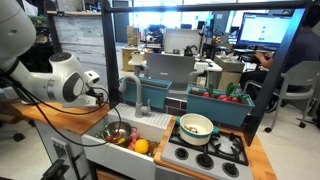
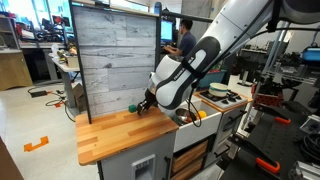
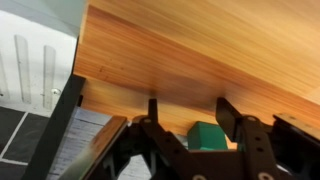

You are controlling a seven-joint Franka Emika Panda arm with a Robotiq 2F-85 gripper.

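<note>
My gripper is held over the wooden counter, its two dark fingers apart with a green object showing between them. A green object (image 3: pixel 207 137) shows partly behind the right finger in the wrist view, so its full shape is hidden. In exterior view 2 a small green thing (image 2: pixel 132 107) rests on the counter (image 2: pixel 110 140) near the white back wall, close to the gripper (image 2: pixel 146 109). From exterior view 1 the arm bends down at the left end of the counter, where the gripper itself is small and dark.
Right of the wood lies a sink with a metal pan (image 1: pixel 118 133) and an orange ball-like item (image 1: pixel 141 146). Farther right, a pale pot (image 1: pixel 196 126) stands on the stove. A faucet (image 1: pixel 140 90) rises behind the sink. Bare but for the green block, the counter surrounds the gripper.
</note>
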